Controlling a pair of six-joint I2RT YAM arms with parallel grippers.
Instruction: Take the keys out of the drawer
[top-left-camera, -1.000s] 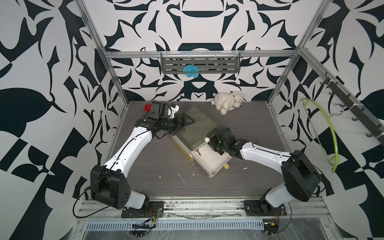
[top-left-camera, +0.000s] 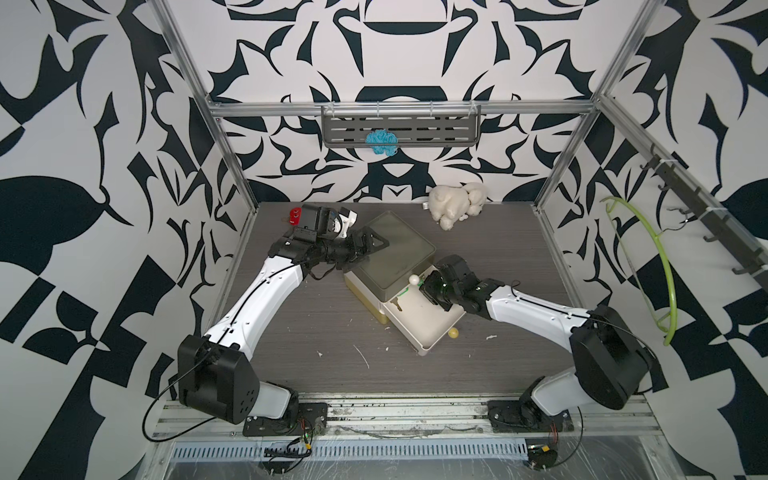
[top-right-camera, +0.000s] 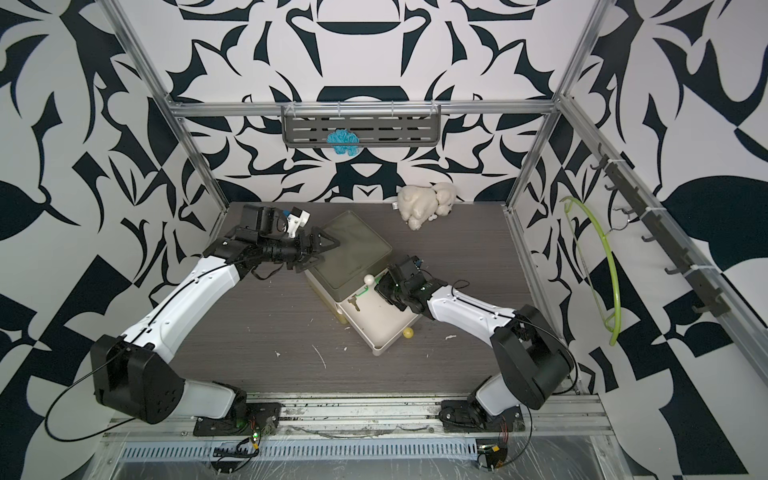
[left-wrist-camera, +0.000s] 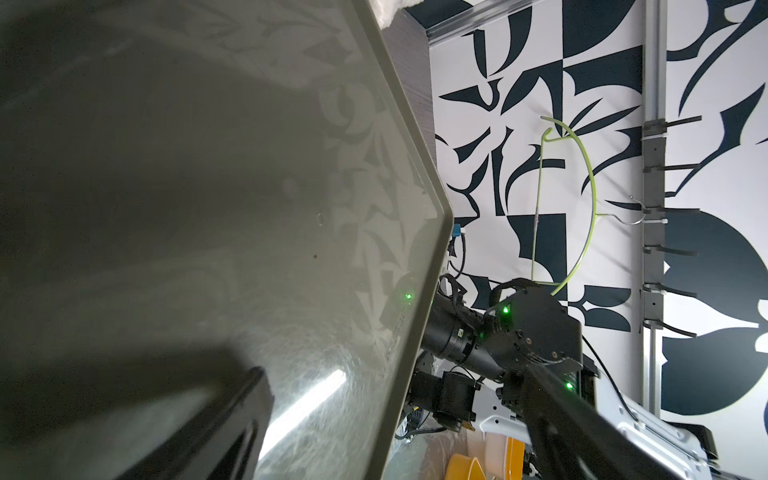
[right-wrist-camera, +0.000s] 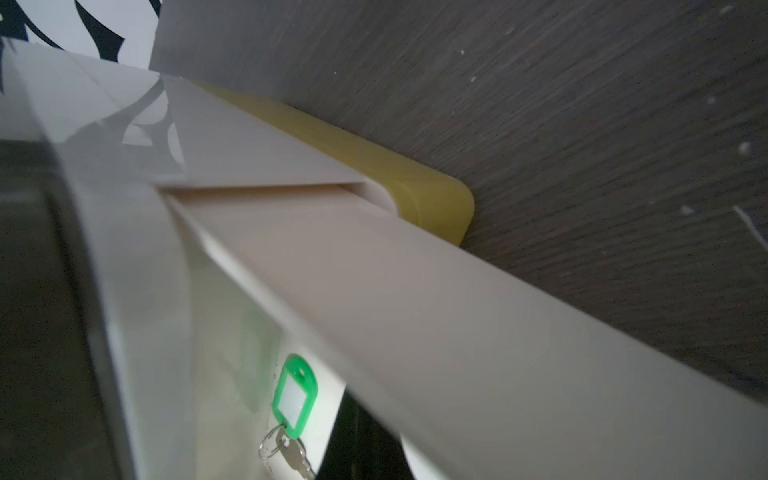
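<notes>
A white drawer stands pulled out from under a box with a dark lid. Inside it, a key ring with a silver key and a green tag lies near the box end. Toward the drawer's left side is a brownish key beside a green strip. My right gripper reaches down inside the right wall, fingers together, right beside the silver key; nothing shows between them. Over the lid, my left gripper is open and empty, its fingers wide apart.
A pale ball sits at the box's front edge. A yellow ball lies beside the drawer's right side. Toward the back are a white plush toy and a red object. The front table is clear.
My right gripper is slightly nearer the drawer's right wall than a second ago. The left arm is nearly still.
</notes>
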